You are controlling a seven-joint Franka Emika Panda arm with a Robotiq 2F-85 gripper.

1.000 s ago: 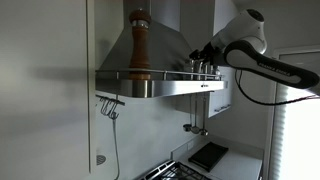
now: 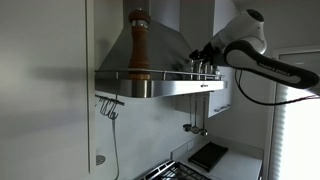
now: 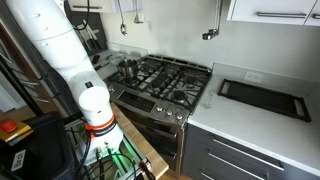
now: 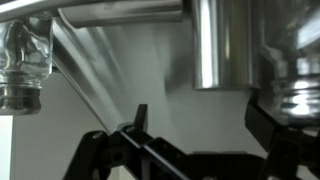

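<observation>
At the right end of the range hood [image 2: 165, 88], my gripper [image 2: 207, 52] reaches in over a row of small shakers [image 2: 202, 68] on the railed ledge. In the wrist view the gripper is open, its dark fingers [image 4: 264, 122] wide apart. A shiny metal cylinder [image 4: 222, 45] appears just beyond the gap, toward the right finger; nothing is clearly held. Past that finger is a glass shaker with a metal cap [image 4: 300, 95], partly cut off by the frame. Another glass shaker [image 4: 22, 55] with a metal cap is at the far left.
A tall wooden mill [image 2: 140, 45] stands at the ledge's near end, behind the thin rail [image 2: 165, 73]. Utensils [image 2: 110, 105] hang underneath. Below are the stove [image 3: 165, 85] and a counter [image 3: 235, 120] with a black tray [image 3: 265, 102]; the counter around it is clear.
</observation>
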